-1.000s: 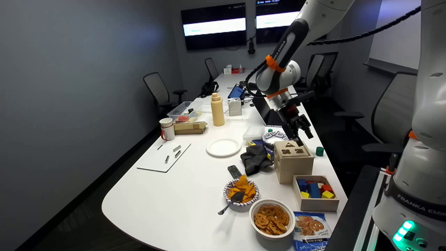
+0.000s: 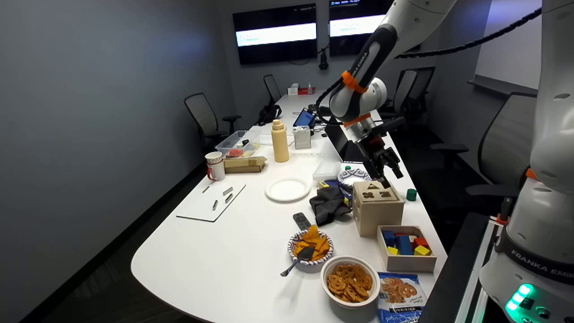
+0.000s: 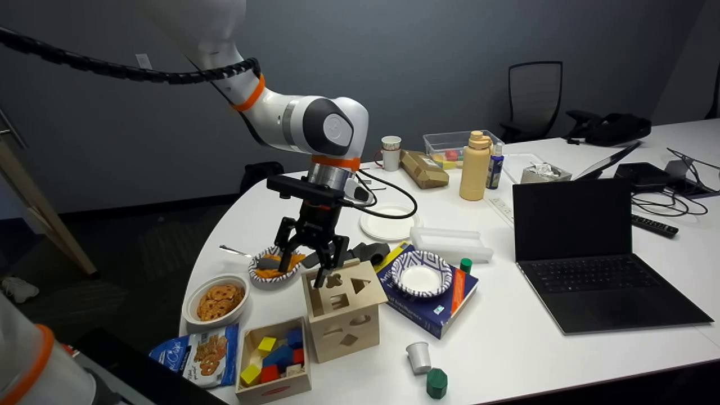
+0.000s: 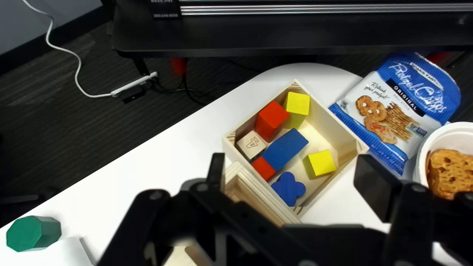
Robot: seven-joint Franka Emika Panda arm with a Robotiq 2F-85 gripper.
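My gripper is open above the wooden shape-sorter box, its fingers spread and nothing between them. In the wrist view the gap between the fingertips looks over a wooden tray of coloured blocks. Inside that tray lie a blue flower-shaped block, a long blue block, yellow blocks, red blocks and a plain cube marked 4. The sorter's lid, with several cut-out holes, faces up in exterior view 2. My gripper hides part of the sorter in the wrist view.
A pretzel bag and a pretzel bowl stand beside the tray, a chip bowl farther left. Behind the sorter are a book and patterned bowl. A green block lies near the edge. The table's left front is clear.
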